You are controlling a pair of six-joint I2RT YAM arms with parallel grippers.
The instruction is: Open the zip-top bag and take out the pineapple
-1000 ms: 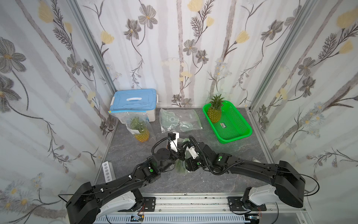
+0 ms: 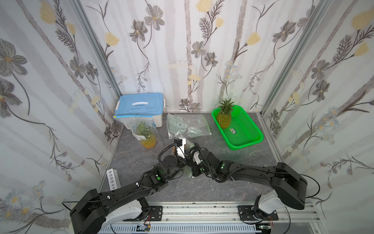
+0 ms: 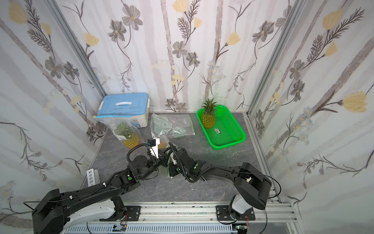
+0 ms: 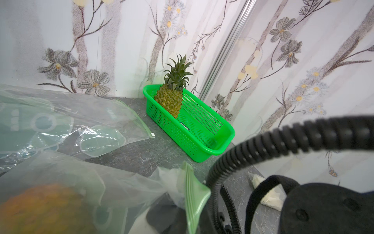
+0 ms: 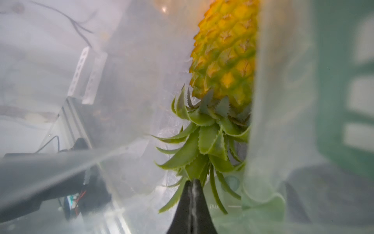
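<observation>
The clear zip bag (image 4: pixel 124 187), with a green zip strip (image 4: pixel 192 198) along its mouth, stands between my two arms. Its pineapple (image 5: pixel 228 54) shows through in the right wrist view, yellow body farther off and leafy crown (image 5: pixel 204 144) nearest me. My right gripper is shut with its tips at the crown's leaves, bag film on both sides and nothing visible between the fingers. My left gripper (image 2: pixel 187 156) is shut at the bag's mouth; its fingertips are hidden, and whether bag film is between them I cannot tell.
The green basket (image 2: pixel 251 132) at the back right holds another pineapple (image 2: pixel 224 120). An empty zip bag (image 2: pixel 188 125) lies flat at the back. A bagged pineapple (image 2: pixel 148 141) stands left, before the blue-lidded box (image 2: pixel 140 104). The table's front is mostly clear.
My right arm has swung left, bringing its gripper closer to the bag and my left gripper. The left arm has barely moved.
</observation>
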